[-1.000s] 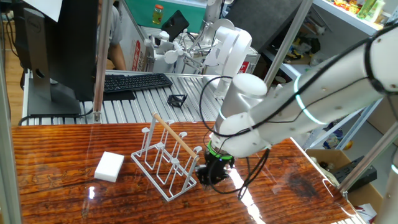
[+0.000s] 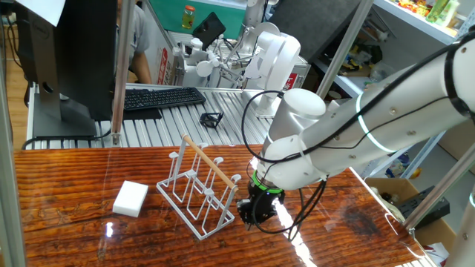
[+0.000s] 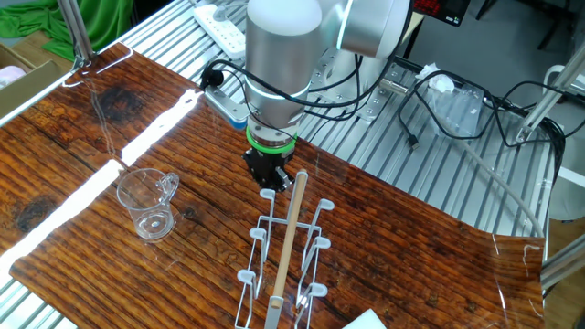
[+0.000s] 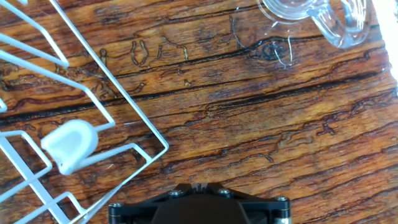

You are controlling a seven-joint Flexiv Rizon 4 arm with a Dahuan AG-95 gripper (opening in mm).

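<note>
A clear glass mug (image 3: 154,219) stands on the wooden table to the left of the rack in exterior view 2; its handle (image 4: 341,28) shows at the upper right of the wrist view. The white wire rack (image 2: 178,200) has a wooden bar (image 3: 289,233) along its top and rounded white tips on its prongs. My gripper points down beside one end of the rack, apart from the mug. Its fingertips appear together at the bottom of the wrist view, with nothing visible between them. In exterior view 1 the gripper (image 2: 249,215) is partly covered by cables.
A white block (image 2: 130,199) lies on the table on the rack's other side. Bare wood (image 4: 267,137) separates rack and mug. Behind the table are a slatted metal surface (image 2: 171,130), a keyboard (image 2: 163,98) and a monitor. Black cables hang loosely around my wrist.
Compared with one second ago, my arm and gripper have shifted slightly to the right in exterior view 1. Little differs from a second ago. The rack and white block are unmoved.
</note>
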